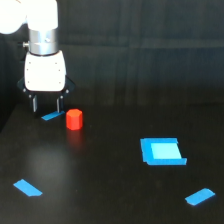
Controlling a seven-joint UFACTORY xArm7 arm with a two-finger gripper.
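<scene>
A white robot gripper (46, 100) hangs at the upper left, its dark fingers apart with nothing visible between them. Just right of it and slightly lower stands a red block (74, 119) on the dark table (110, 180). A light square with a blue tape border (164, 151) lies at the middle right.
Short blue tape strips mark the table at the front left (28, 187), at the front right (199, 197) and below the gripper (52, 115). The middle of the table is clear. A dark backdrop fills the rear.
</scene>
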